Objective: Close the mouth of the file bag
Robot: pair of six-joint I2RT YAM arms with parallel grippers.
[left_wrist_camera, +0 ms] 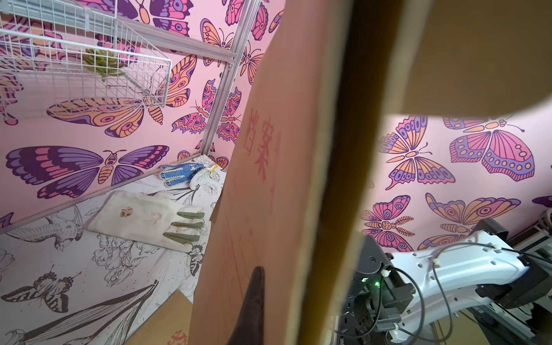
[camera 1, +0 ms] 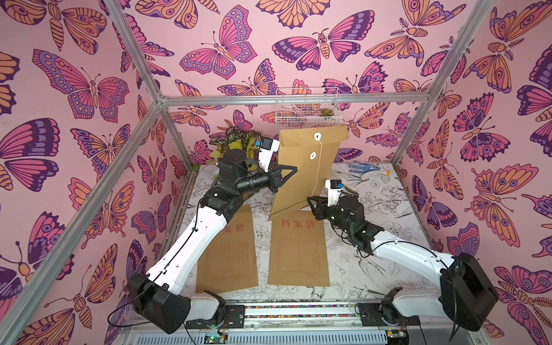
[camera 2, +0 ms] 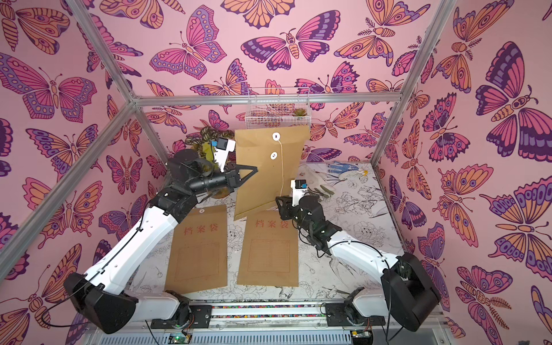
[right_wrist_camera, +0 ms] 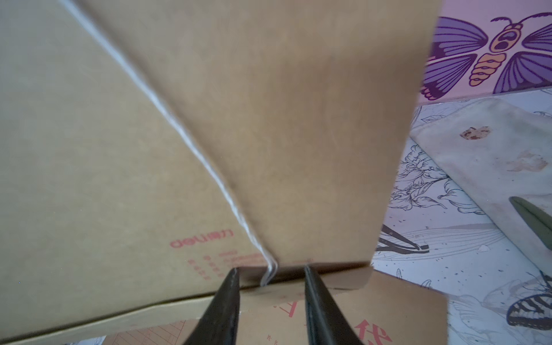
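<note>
A kraft file bag (camera 1: 302, 172) is held upright above the table, its flap at the top with two white buttons (camera 2: 276, 136) and a white string (right_wrist_camera: 204, 161) hanging down to its lower edge. My left gripper (camera 1: 287, 172) is shut at the bag's left side; whether the bag's edge is between its fingers is hard to see. In the left wrist view the bag's edge is blurred and close. My right gripper is open just before the bag's lower edge, the string's end between and beyond its fingertips.
Two flat file bags (camera 1: 299, 258) lie at the front. A pale glove (left_wrist_camera: 143, 218) and blue glove (left_wrist_camera: 181, 172) lie at the back right. A plant (camera 1: 230, 143) and wire basket (camera 1: 304, 118) stand behind.
</note>
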